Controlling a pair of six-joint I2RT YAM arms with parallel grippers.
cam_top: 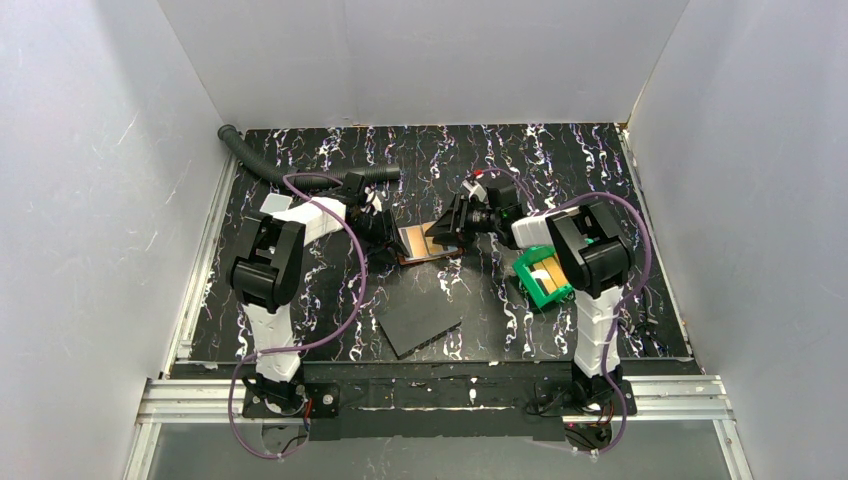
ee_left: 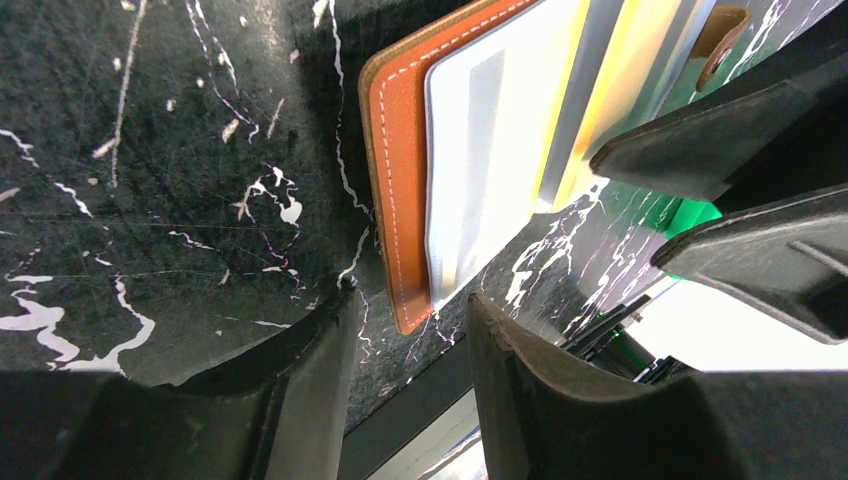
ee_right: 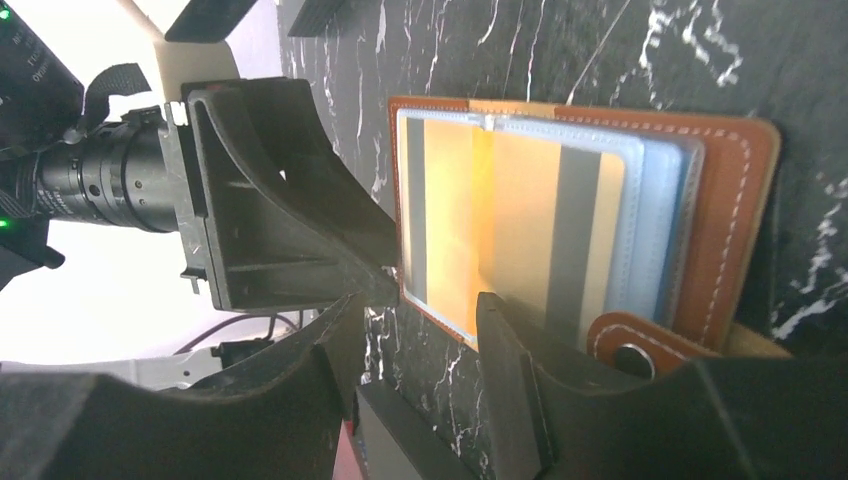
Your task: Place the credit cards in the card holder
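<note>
The brown leather card holder (cam_top: 430,258) lies spread on the table between my two grippers, its clear sleeves holding striped orange-and-grey cards (cam_top: 413,241). In the left wrist view, the holder's stitched brown edge (ee_left: 398,235) and a bluish sleeve (ee_left: 475,170) reach down toward the gap of my left gripper, whose fingers stand apart. My right gripper is open over the other side of the holder; its fingers straddle the near edge of the sleeve with an orange card (ee_right: 520,215). Whether any pad touches the holder is hard to tell.
A green box (cam_top: 541,292) containing more orange cards stands at the right, partly under the right arm. A dark flat panel (cam_top: 418,322) lies in front of the holder. Behind, a black tube (cam_top: 340,175) runs along the left. The back right of the table is clear.
</note>
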